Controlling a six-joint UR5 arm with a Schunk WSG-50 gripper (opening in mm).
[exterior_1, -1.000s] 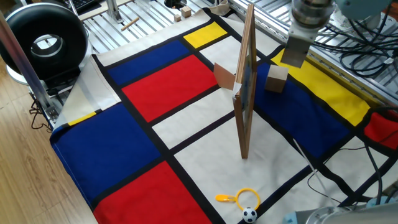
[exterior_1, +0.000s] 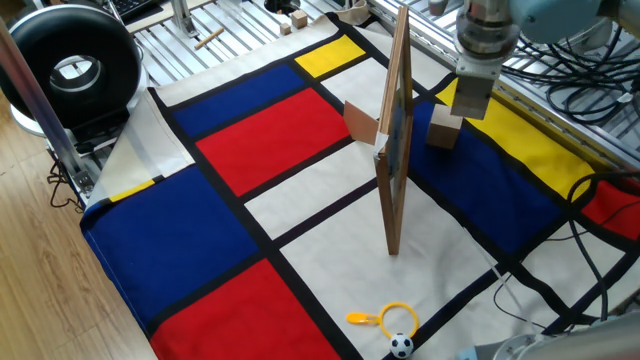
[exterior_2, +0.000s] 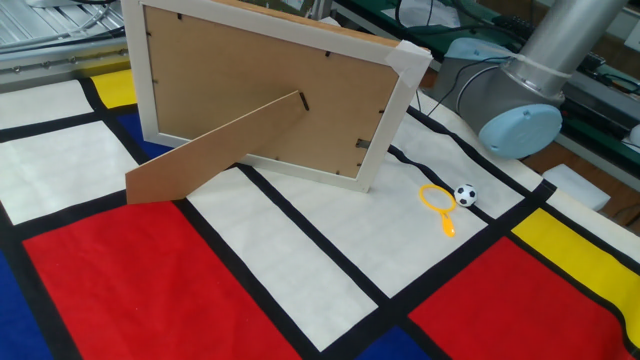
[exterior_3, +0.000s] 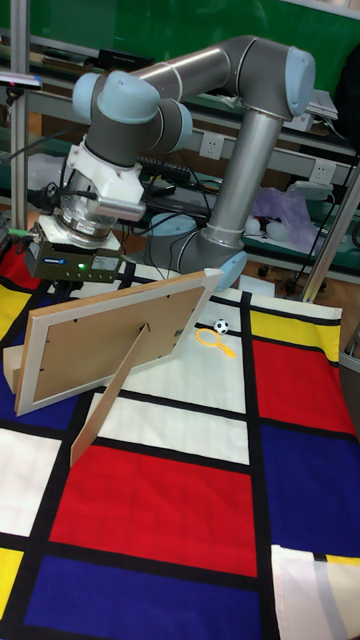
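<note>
A wooden block rests on the cloth's blue patch, on the front side of an upright picture frame. Just above and slightly right of that block in exterior view 1 hangs my gripper; a gap to the block cannot be judged. In exterior view 3 the gripper is a dark housing behind the frame, and its fingers cannot be made out. The frame's back and its propped-out stand face exterior view 2. A yellow ring-shaped toy with a handle lies beside a small soccer ball.
The patterned cloth is largely bare on the side of the frame's stand. Loose cables lie beyond the table's edge near the arm. Small wooden pieces sit on the slatted metal surface at the back.
In exterior view 1 my gripper has shifted a little left and down, closer to the wooden block. A cable at the right has moved too; the block, frame and toys have stayed put.
</note>
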